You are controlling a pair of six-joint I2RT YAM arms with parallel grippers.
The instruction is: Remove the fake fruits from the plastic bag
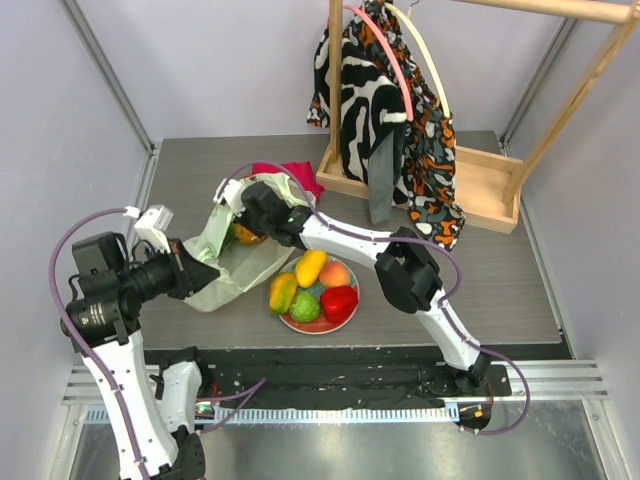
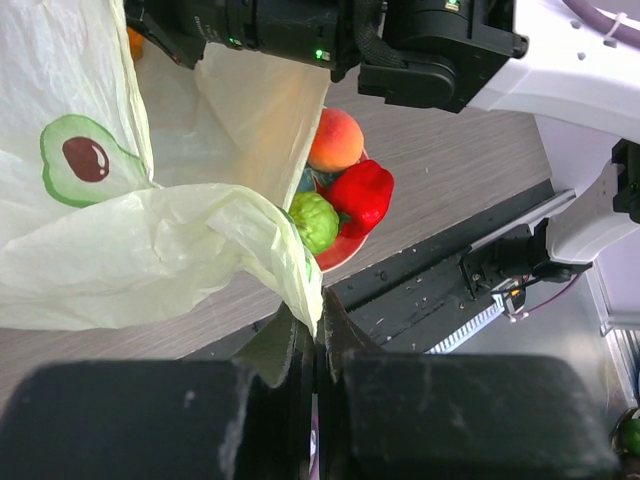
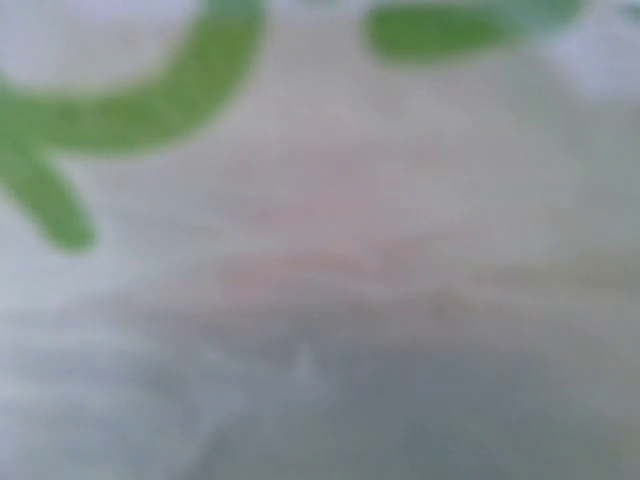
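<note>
The pale translucent plastic bag lies open on the table. My left gripper is shut on the bag's crumpled rim, at its left side in the top view. My right gripper is inside the bag, beside an orange-yellow fruit; its fingers are hidden, and the right wrist view shows only blurred bag plastic. A plate beside the bag holds several fruits, among them a mango, a peach, a red pepper and a green fruit.
A wooden rack with hanging patterned clothes stands at the back right. A red cloth lies behind the bag. The table is clear to the right of the plate, in front of the rack.
</note>
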